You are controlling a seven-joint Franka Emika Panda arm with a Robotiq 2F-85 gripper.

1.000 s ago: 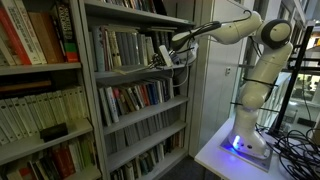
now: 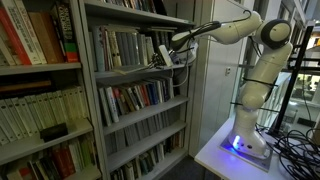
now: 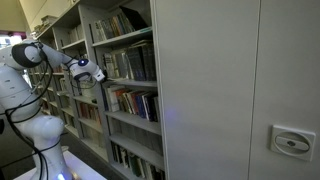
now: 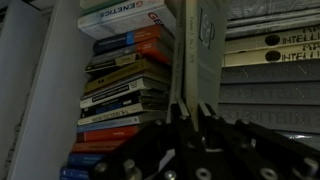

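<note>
A tan book (image 4: 208, 55) stands out in the wrist view, its narrow spine and one cover facing the camera. The near end of this book sits in my gripper, which is shut on it; the fingers are dark and hard to make out. In exterior view 1 the gripper (image 2: 163, 56) is at an upper shelf of the bookcase, close to the books there. Exterior view 2 shows the gripper (image 3: 98, 76) at the shelf front from the other side. The held book is too small to tell apart in the exterior views.
Stacked books (image 4: 125, 90) crowd one side of the held book, and grey volumes (image 4: 268, 95) the other. A pale upright panel (image 4: 45, 75) borders the stack. The white table (image 2: 225, 160) under the arm has bare room. A wide pale wall (image 3: 215, 90) adjoins the bookcase.
</note>
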